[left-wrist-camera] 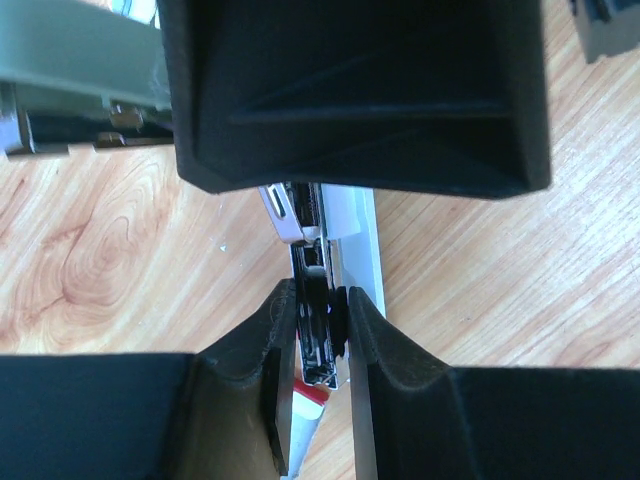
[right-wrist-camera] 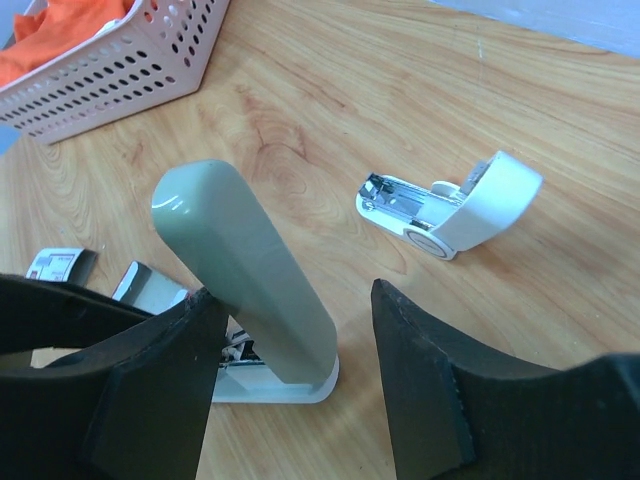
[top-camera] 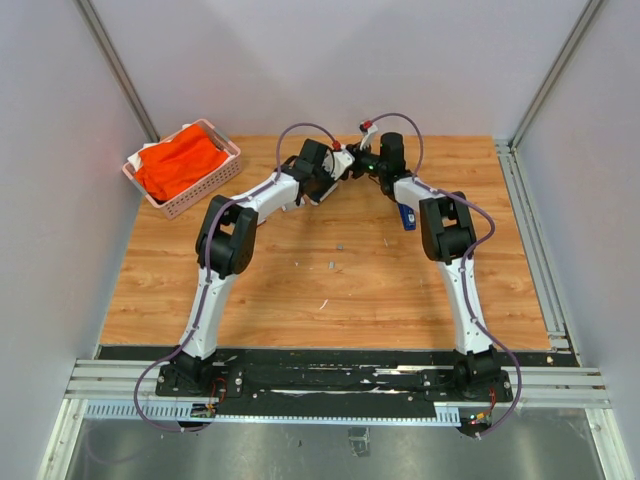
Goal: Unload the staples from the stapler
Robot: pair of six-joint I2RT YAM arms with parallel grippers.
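Observation:
An opened stapler (left-wrist-camera: 358, 235) lies in the left wrist view, its metal magazine showing, with my left gripper shut on it; the top view shows both grippers meeting at the back centre. In the right wrist view my right gripper stands part open around the pale grey-green upper arm (right-wrist-camera: 240, 250) of the stapler; whether it touches is unclear. The stapler's base (right-wrist-camera: 275, 390) lies beneath, partly hidden by my fingers.
A white stapler (right-wrist-camera: 480, 210) lies open behind. A basket with orange cloth (top-camera: 178, 160) stands at the back left. Small packs (right-wrist-camera: 58, 262) lie near the grippers. The front of the table (top-camera: 380, 300) is mostly clear.

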